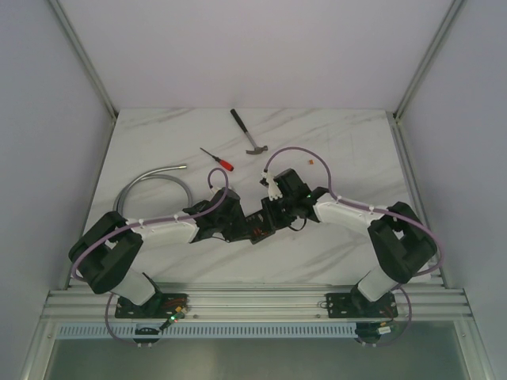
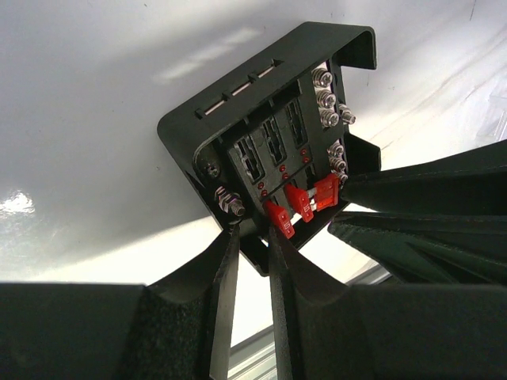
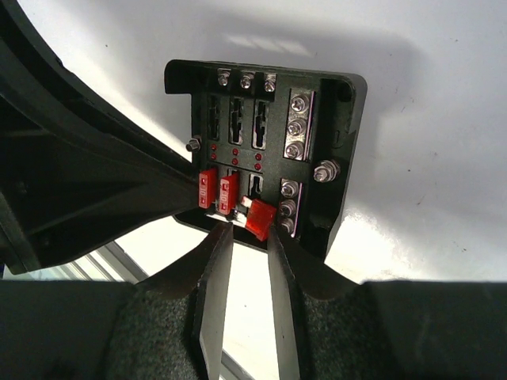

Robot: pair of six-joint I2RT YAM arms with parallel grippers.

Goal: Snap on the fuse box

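Observation:
The black fuse box (image 1: 260,228) lies at the middle front of the table between both grippers. Its body (image 2: 238,111) shows terminals, slots and red fuses (image 2: 298,202). In the right wrist view, two red fuses (image 3: 227,192) stand in slots and a third red fuse (image 3: 261,218) sits tilted, with my right gripper close at it; whether it grips it is unclear. My left gripper is at the box's side, its fingertips slightly apart; the box's edge is seen between them.
A hammer (image 1: 249,134), a red screwdriver (image 1: 222,162) and a grey hose (image 1: 147,178) lie behind and left. A small orange piece (image 1: 310,162) lies at back right. The table's rear is mostly clear.

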